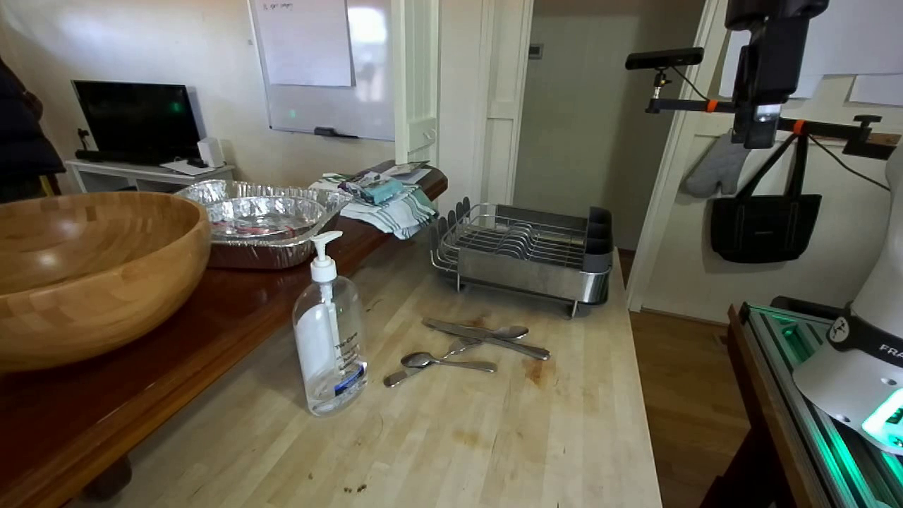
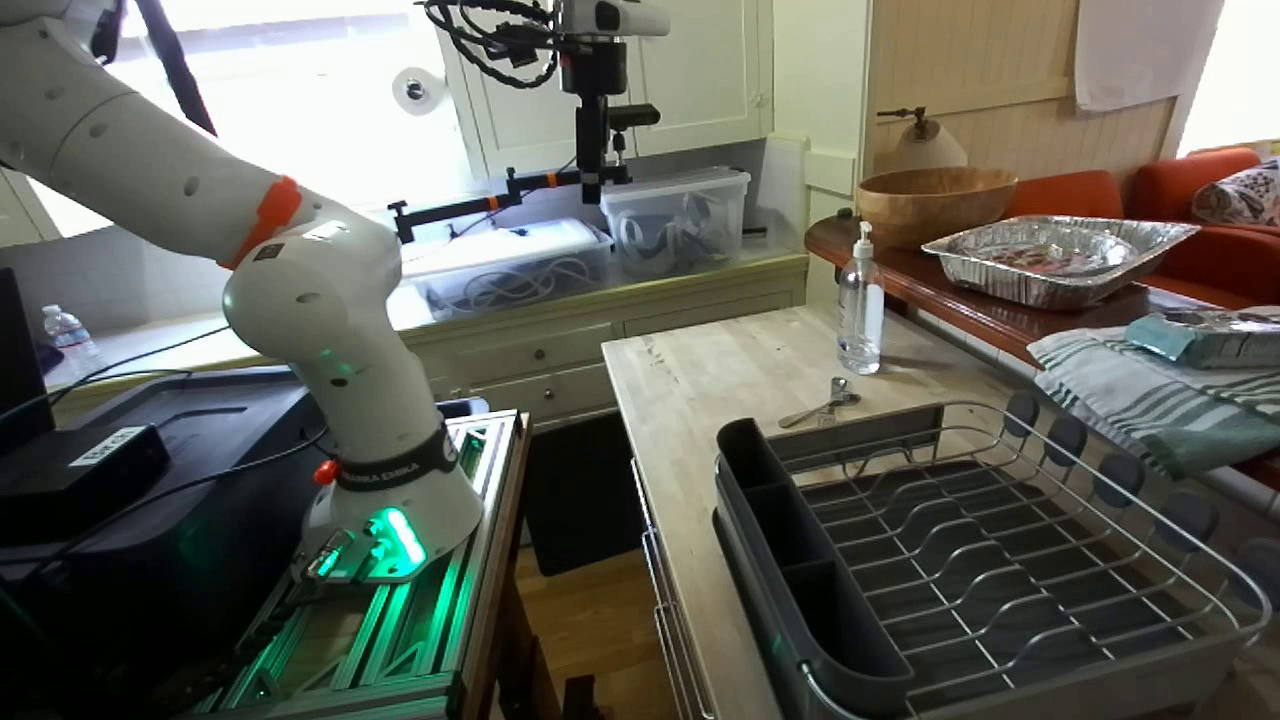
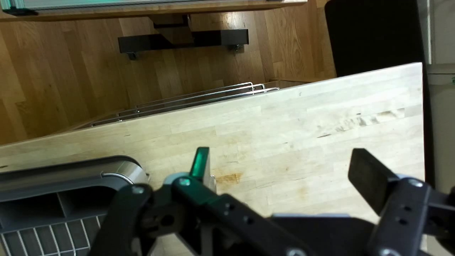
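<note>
My gripper is open, its two black fingers spread wide with only the bare tabletop showing between them. In the second exterior view the gripper (image 2: 590, 186) hangs high above, well clear of the table. Several pieces of metal cutlery lie crossed in a loose pile on the wooden table, among them a spoon (image 1: 449, 363) and a knife (image 1: 518, 343). Behind the pile stands a grey dish rack (image 1: 518, 276) with dark cups along one end; no cutlery shows in it. The wrist view shows a corner of the rack (image 3: 121, 170), while the gripper mostly hides the cutlery.
A clear pump bottle (image 1: 330, 355) stands upright beside the cutlery. On the adjoining dark table are a wooden bowl (image 1: 101, 271), a foil tray (image 2: 1056, 282) and a striped towel (image 2: 1110, 378). The near part of the wooden table (image 1: 508, 453) is free.
</note>
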